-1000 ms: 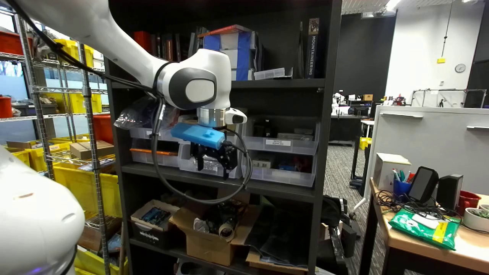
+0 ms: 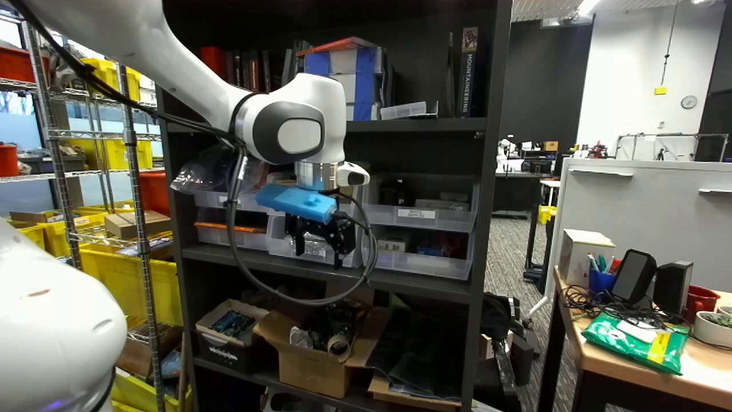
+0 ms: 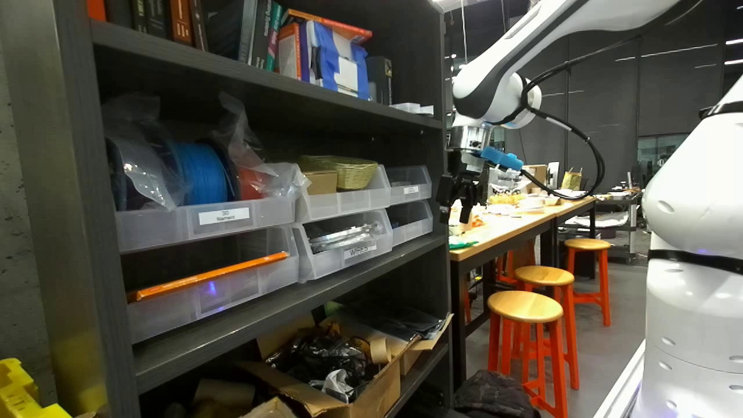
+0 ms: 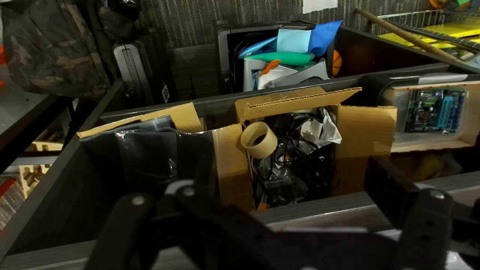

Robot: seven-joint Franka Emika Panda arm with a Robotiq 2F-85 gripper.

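My black gripper (image 2: pixel 319 254) hangs pointing down in front of the grey shelf unit, its two fingers spread apart with nothing between them. From the second exterior view, the gripper (image 3: pixel 455 209) appears beside the shelf's right side, level with the upper row of clear bins. Along the bottom of the wrist view its dark fingers (image 4: pixel 390 191) stand wide apart. Beyond them an open cardboard box (image 4: pixel 362 139) holds cables, crumpled paper and a tan tape roll (image 4: pixel 259 140). A clear bin labelled WIRES (image 3: pixel 346 245) sits on the middle shelf.
Bins of 3D filament (image 3: pixel 209 222) and a wicker basket (image 3: pixel 343 172) fill the middle shelf. Books (image 2: pixel 469 72) stand above. A smaller box with circuit boards (image 2: pixel 231 326) is on the lower shelf. Stools (image 3: pixel 526 306) and a worktable (image 3: pixel 512 233) lie beyond the shelf.
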